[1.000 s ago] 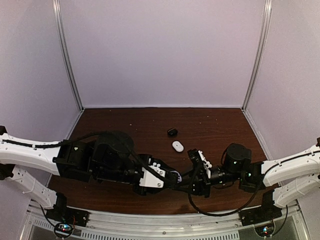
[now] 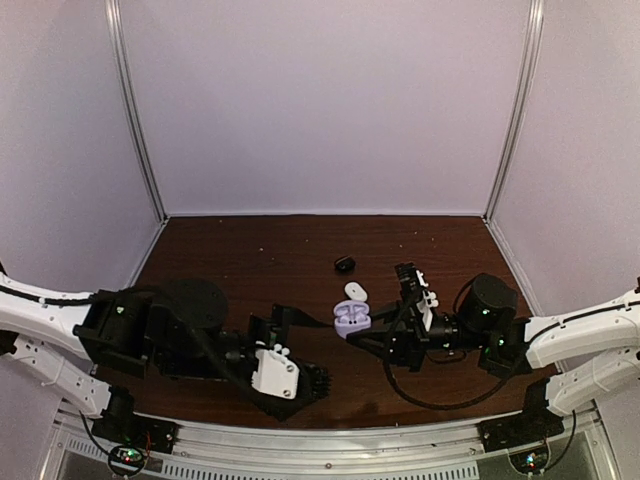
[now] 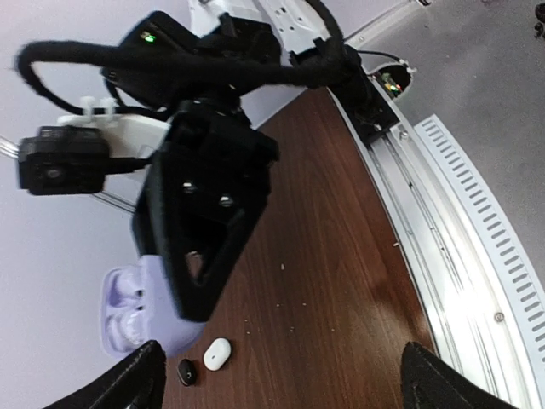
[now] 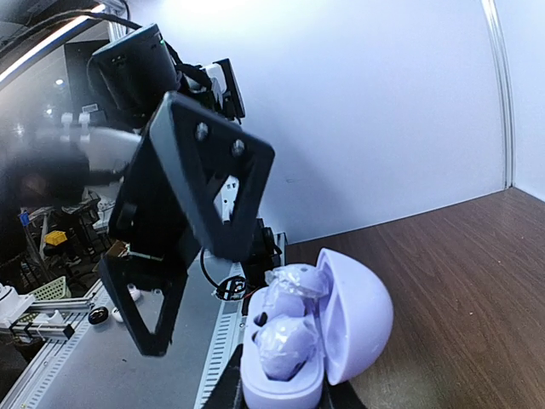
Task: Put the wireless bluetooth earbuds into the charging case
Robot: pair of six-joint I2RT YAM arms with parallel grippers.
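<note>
The lilac charging case [image 2: 351,318] is held up with its lid open, and my right gripper [image 2: 370,338] is shut on its body. In the right wrist view two glossy lilac earbuds, a nearer earbud [image 4: 285,345] and a farther earbud [image 4: 298,279], sit side by side in the case. Whether they are fully seated cannot be told. My left gripper [image 2: 322,352] stands open to the left of the case, apart from it. Nothing shows between its fingers in the left wrist view.
Behind the raised case, a white rounded case [image 2: 355,291] and a small black case [image 2: 345,265] lie on the brown table [image 2: 230,250]. A cable [image 2: 430,404] loops below the right arm. The back and both sides of the table are otherwise clear.
My left gripper has drawn away leftward from the case and stands open. The case, hidden behind the left gripper before, now shows clearly, tilted toward the top camera and slightly farther back.
</note>
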